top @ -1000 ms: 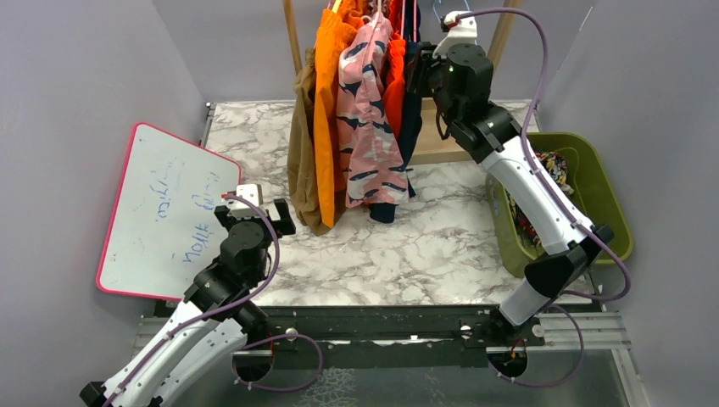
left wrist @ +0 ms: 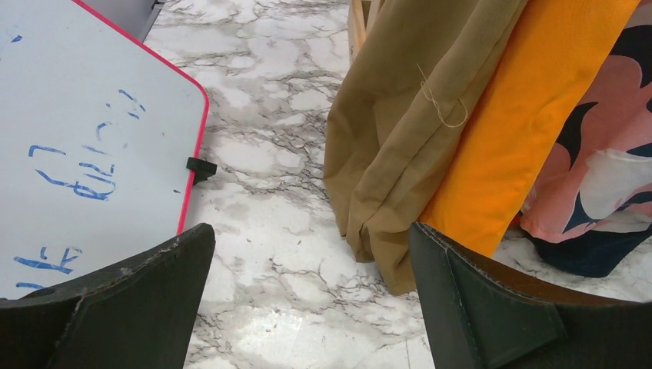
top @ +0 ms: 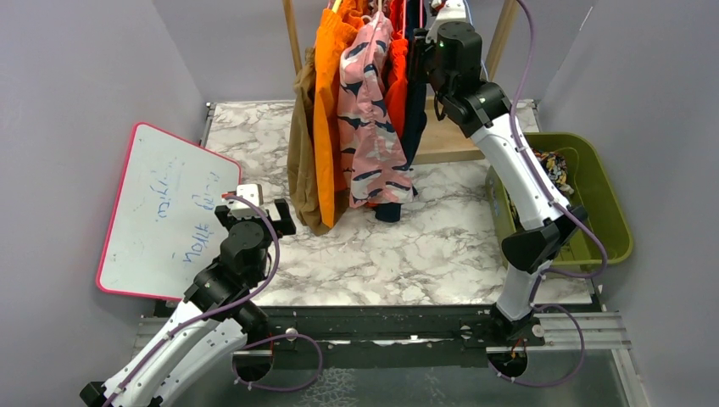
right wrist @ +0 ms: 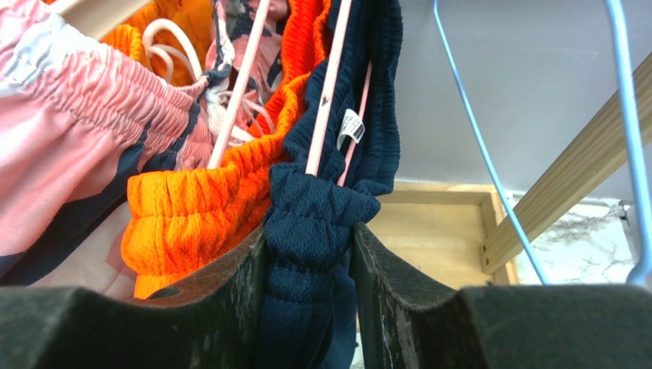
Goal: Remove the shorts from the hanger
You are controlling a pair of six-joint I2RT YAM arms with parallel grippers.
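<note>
Shorts hang from the rack: olive (top: 301, 153), orange (top: 326, 110), pink patterned (top: 369, 127), red-orange (right wrist: 184, 215) and navy (top: 412, 119). In the right wrist view the navy shorts' waistband (right wrist: 315, 204) loops around a pink hanger (right wrist: 327, 100), and my right gripper is shut on it. In the top view that gripper is high at the rack's right, beside the navy shorts. My left gripper (top: 254, 212) is low at the left, open, with nothing between its fingers, facing the olive shorts.
A whiteboard (top: 153, 212) leans at the left. A green bin (top: 606, 229) with patterned fabric is at the right. The wooden rack post (right wrist: 569, 177) and an empty blue hanger (right wrist: 480, 138) are right of my right gripper. The front marble table (top: 398, 263) is clear.
Over the last second my right arm has shifted left at the rack, and the hem of the navy shorts has moved slightly right. My left arm is still.
</note>
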